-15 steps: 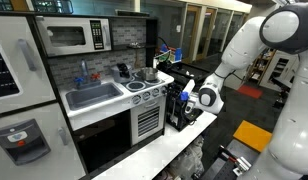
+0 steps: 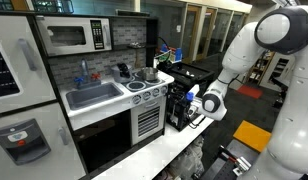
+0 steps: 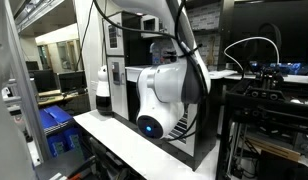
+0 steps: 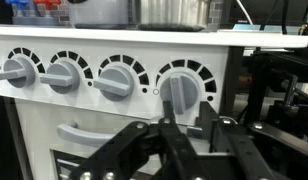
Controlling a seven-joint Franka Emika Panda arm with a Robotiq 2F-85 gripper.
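Note:
In the wrist view, the rightmost stove knob (image 4: 178, 91) is a round grey dial with its raised grip standing nearly upright. My gripper reaches it from below, shut on the lower part of that grip; the dark fingers partly hide the contact. Three similar knobs to the left, among them the nearest one (image 4: 116, 82), have their grips turned more sideways. In exterior view 1 the gripper is at the right end of the toy kitchen, too small to show its fingers.
Metal pots (image 4: 174, 12) stand on the stove top above the knobs. Below runs the oven door's handle (image 4: 89, 133). A dark rack stands right of the stove. The white surface (image 2: 144, 160) before the kitchen is largely clear.
In exterior view 1 the white arm links near the gripper have swung slightly right. The gripper end stays by the stove's right side, and the kitchen looks the same.

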